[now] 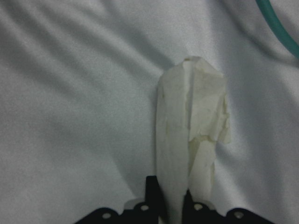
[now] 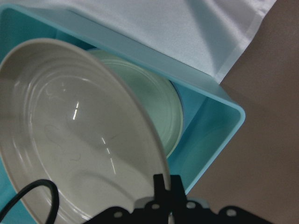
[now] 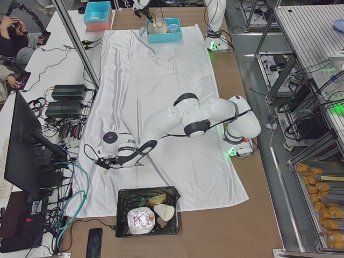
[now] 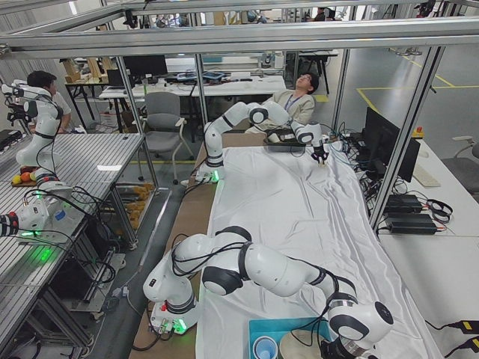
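A crumpled strip of white paper (image 1: 191, 112) lies on the white cloth (image 3: 150, 70); my left gripper is shut on its near end, low over the cloth. My right gripper is at a blue bin (image 2: 224, 130), shut on the rim of a tilted white bowl (image 2: 74, 126). A pale green round dish (image 2: 154, 107) sits in the bin, partly under the bowl.
A black tray (image 3: 177, 226) with a foil-covered item, a white cup and other items stands at the near end. Cables and a monitor line the left edge. The middle of the cloth is clear.
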